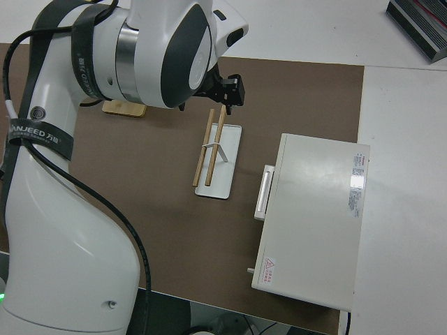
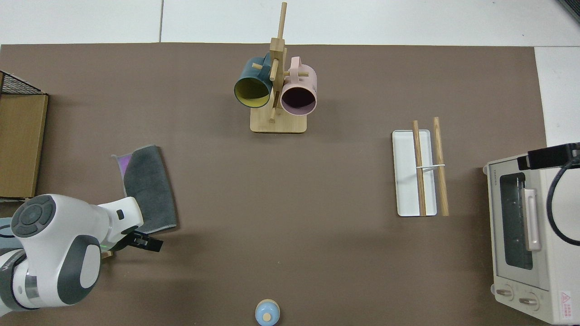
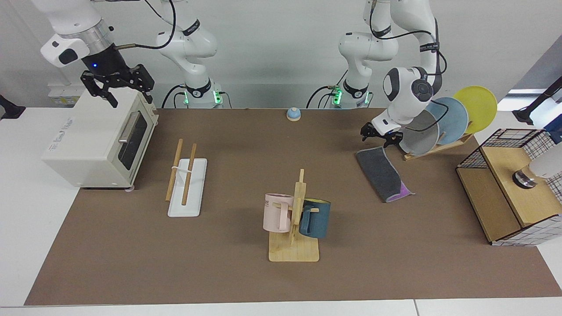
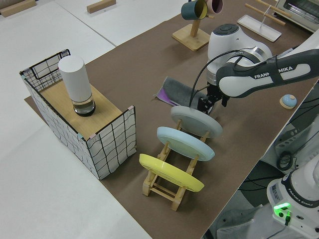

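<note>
One black gripper [image 3: 382, 137] is low beside the grey cloth [image 2: 149, 184] and the plate rack [image 3: 437, 147], on the left of the top view. The other [image 3: 118, 89] hangs over the white oven [image 2: 549, 244], on the right of the top view; its tip also shows in the front view. The fingers of the one over the oven are spread apart. A blue mug [image 2: 253, 81] and a pink mug [image 2: 299, 87] hang on a wooden tree [image 2: 277, 127]. Two wooden sticks lie on a white holder [image 2: 403, 174].
A wire-sided wooden shelf [image 3: 490, 205] holds a white-topped cylinder. Grey, blue and yellow plates [image 4: 172, 172] stand in the rack. A small blue round object [image 2: 267, 312] sits near the edge. The mat's centre is clear.
</note>
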